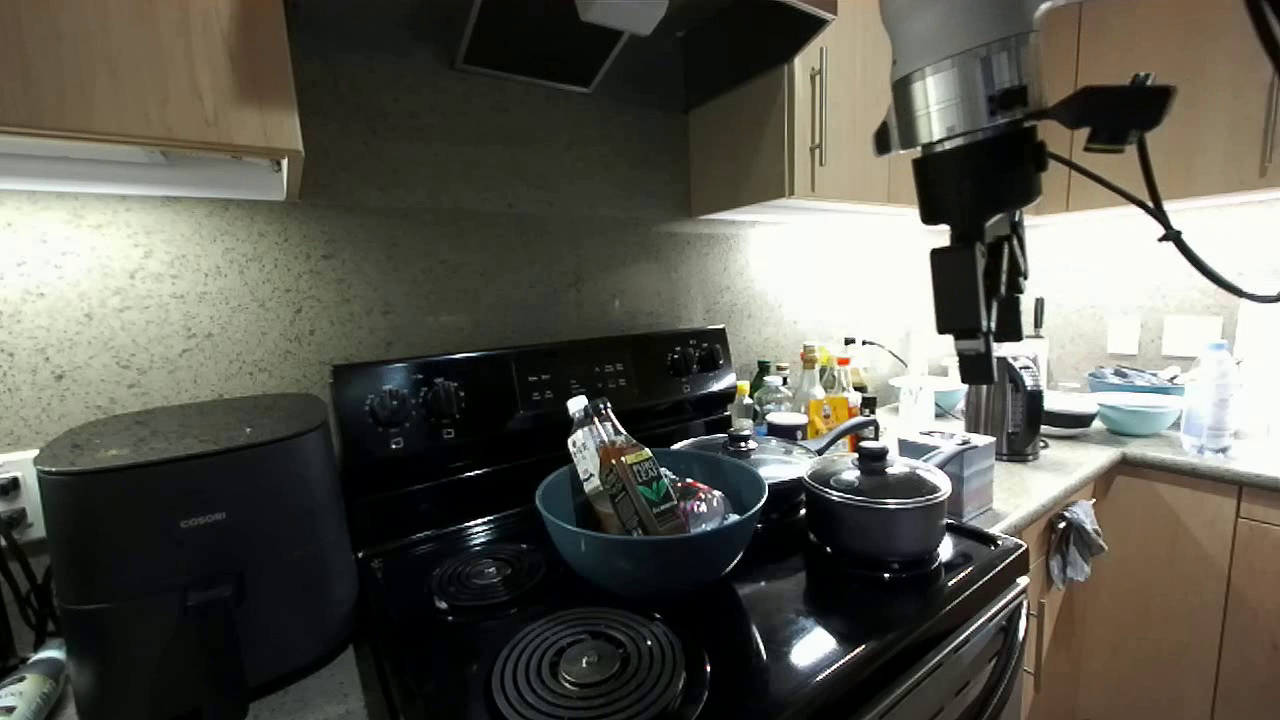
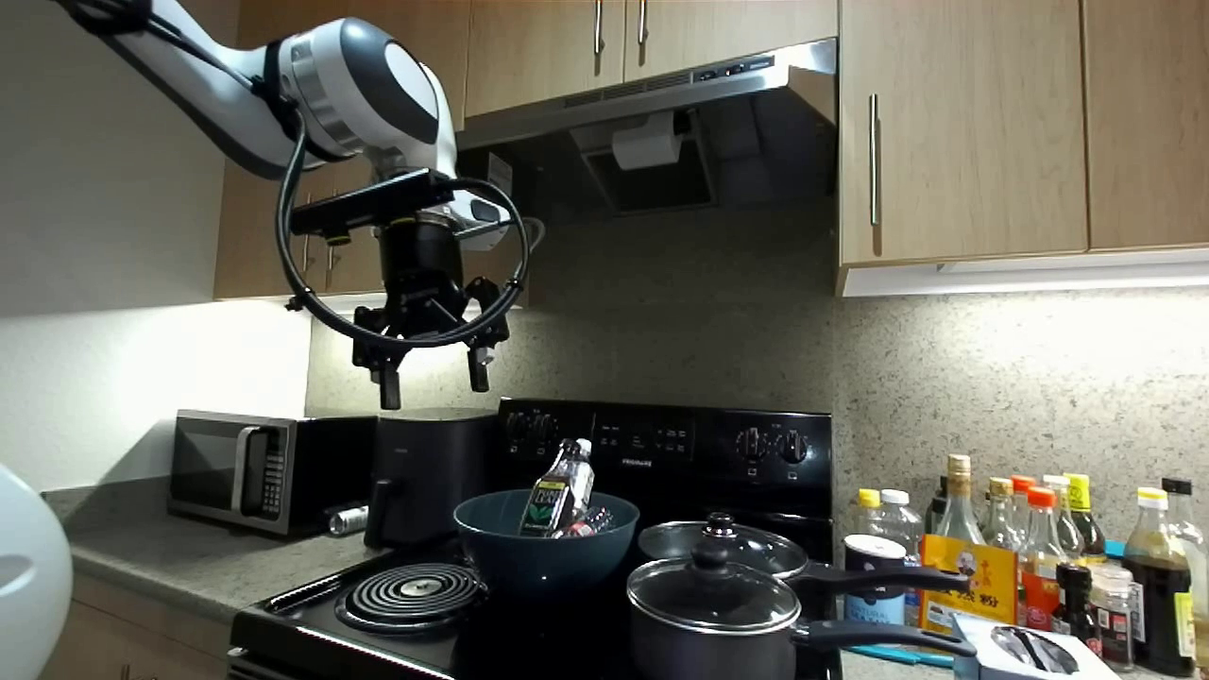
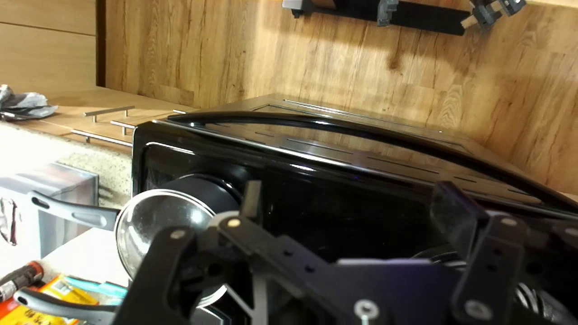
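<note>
My gripper [image 2: 436,391] hangs open in the air, its two fingers wide apart and nothing between them; exterior view 1 shows the gripper [image 1: 981,360] edge-on. In the wrist view the fingers [image 3: 455,216] spread above the dark stove front. A blue-green bowl [image 1: 654,564] stands on the stove, well below the gripper's height. Leaning in it are a brown-labelled bottle [image 1: 648,492] and a white-capped bottle [image 1: 584,438]. Another clear plastic item [image 1: 705,506] lies beside them, its full shape hidden by the bowl's wall.
A lidded pot [image 1: 876,510] and a lidded pan [image 2: 725,544] occupy the stove's right side, handles reaching over the counter. An air fryer [image 1: 192,540] stands left of the stove. Several sauce bottles [image 2: 1037,544] crowd the right counter. The front left burner [image 1: 588,660] is bare.
</note>
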